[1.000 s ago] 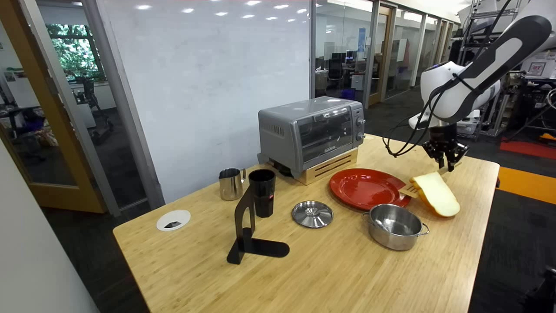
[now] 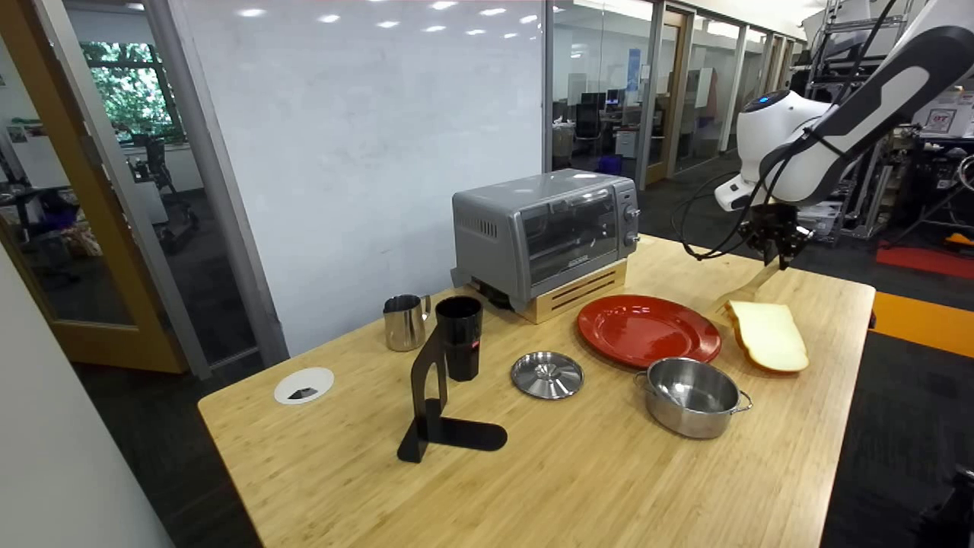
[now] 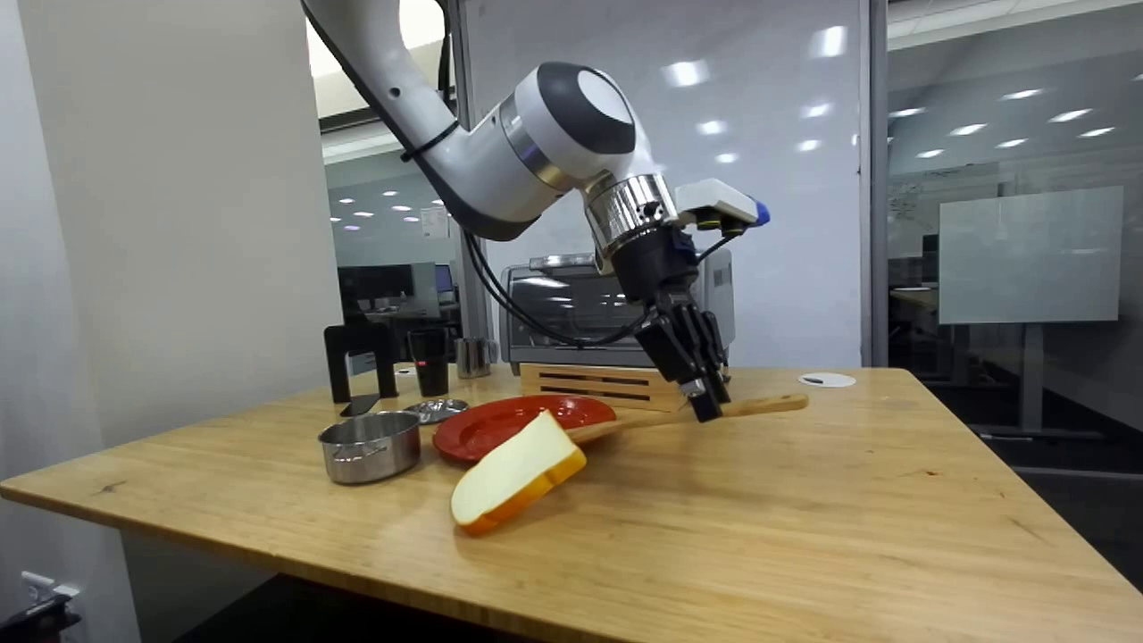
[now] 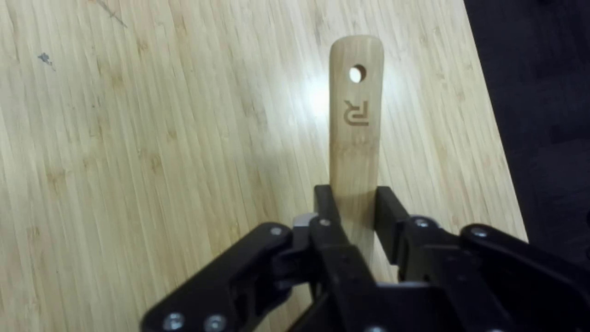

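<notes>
My gripper is shut on the handle of a wooden spatula (image 4: 356,133), whose holed end sticks out past the fingers in the wrist view. In exterior view 2 the spatula (image 3: 766,405) slants down from the gripper (image 3: 713,402) toward the bread. The bread slice (image 3: 520,471) leans tilted on the table, its upper edge by the blade end, which it partly hides. Seen from exterior view 1, the bread (image 2: 768,336) lies right of the red plate (image 2: 607,338), with the spatula (image 2: 750,287) behind it. Whether blade and bread touch, I cannot tell.
A steel pot (image 2: 689,402) stands just in front of the plate. Farther left are a metal lid (image 2: 548,375), a black cup (image 2: 461,338), a steel pitcher (image 2: 404,324) and a black stand (image 2: 470,434). The toaster oven (image 2: 548,233) sits behind the plate.
The gripper has risen slightly and turned. The spatula's blade has swung away from the plate, back behind the bread. The bread has shifted and now shows its face at a different angle.
</notes>
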